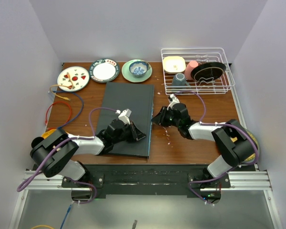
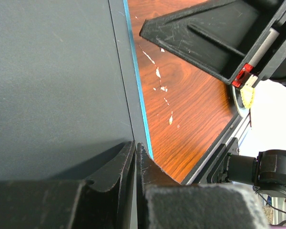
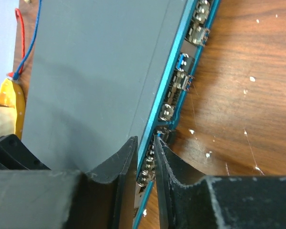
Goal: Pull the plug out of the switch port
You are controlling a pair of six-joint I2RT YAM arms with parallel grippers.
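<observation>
The dark grey switch point(image 1: 126, 98) lies on the wooden table with its blue-edged port side facing right; the right wrist view shows the row of metal ports point(image 3: 182, 80) along it. My left gripper point(image 1: 141, 134) rests low over the switch's top near that edge, its fingertips point(image 2: 128, 155) closed together; anything between them is hidden. My right gripper point(image 1: 155, 119) is at the port side, fingertips just over the lower ports point(image 3: 150, 143), with a narrow gap between them. I cannot make out a plug there.
A white dish rack point(image 1: 198, 88) stands at the back right. Plates point(image 1: 103, 71) line the back left, with red and blue cables point(image 1: 78, 107) below them. Wood point(image 1: 200, 148) with white flecks and a dish of yellow things on it surrounds the right arm.
</observation>
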